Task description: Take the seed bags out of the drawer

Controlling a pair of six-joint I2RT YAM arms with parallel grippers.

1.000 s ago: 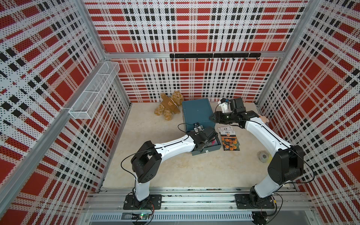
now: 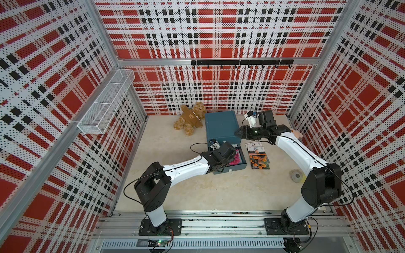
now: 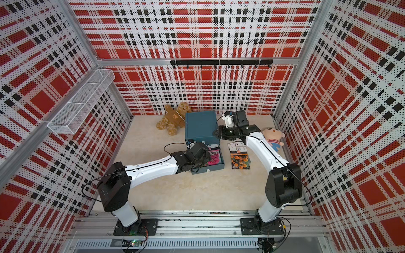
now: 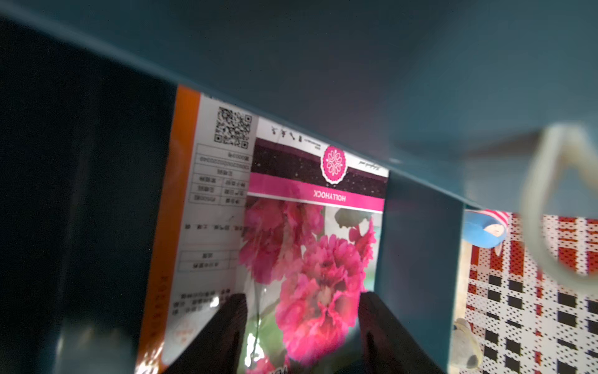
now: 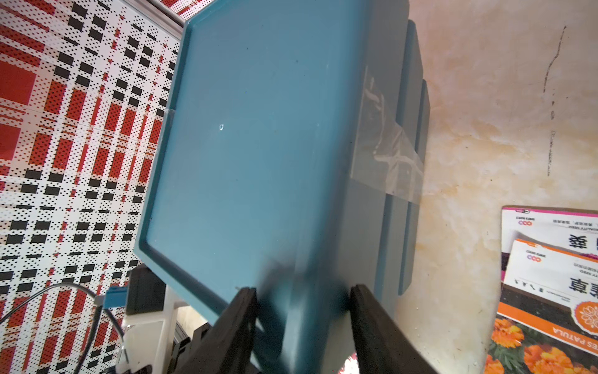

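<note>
A pink-flowered hollyhock seed bag (image 4: 311, 268) lies in the pulled-out blue drawer (image 2: 231, 170). Under its edge shows a white bag with an orange border (image 4: 208, 205). Over these bags, my left gripper is inside the drawer area with its fingers apart and nothing clearly held. The blue cabinet (image 3: 201, 125) stands behind. My right gripper is at the cabinet's upper right edge, fingers apart to either side of it; whether they press on it cannot be told. A marigold seed bag lies overlapping a pink-trimmed seed bag on the table right of the drawer.
A teddy bear (image 2: 190, 118) sits left of the cabinet, and a doll (image 3: 273, 137) at the right wall. A roll of tape (image 2: 296, 175) lies at the right. Table in front of the drawer is clear.
My left gripper has moved left, uncovering more of the pink bag. The drawer shifted slightly left. My right arm stayed at the cabinet.
</note>
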